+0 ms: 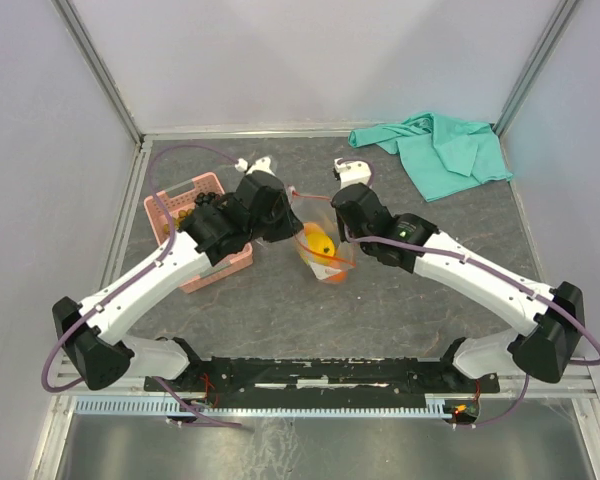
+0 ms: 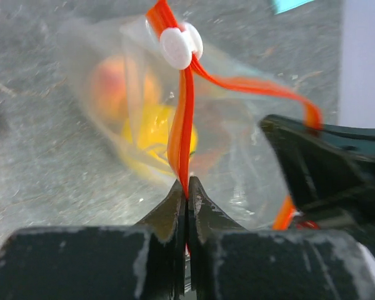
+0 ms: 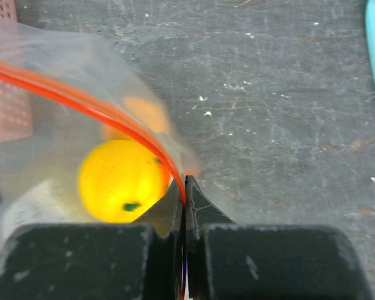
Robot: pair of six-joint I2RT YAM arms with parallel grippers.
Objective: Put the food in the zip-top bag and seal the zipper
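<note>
The clear zip top bag (image 1: 311,210) with its orange zipper strip hangs open between my grippers. Inside it are a yellow fruit (image 1: 321,243) and an orange-toned fruit (image 2: 115,87). The left wrist view shows a white slider (image 2: 181,45) on the strip, beyond my left gripper. That gripper is shut on the orange zipper strip at one side of the mouth. At the other side, my right gripper is shut on the strip, which runs between its fingertips. The bag's underside is partly hidden.
A pink basket (image 1: 208,182) stands at the left, partly covered by my left arm, with dark grapes (image 1: 207,197) and other small fruit in it. A teal cloth (image 1: 445,155) lies at the back right. Bare grey table surrounds the bag in front.
</note>
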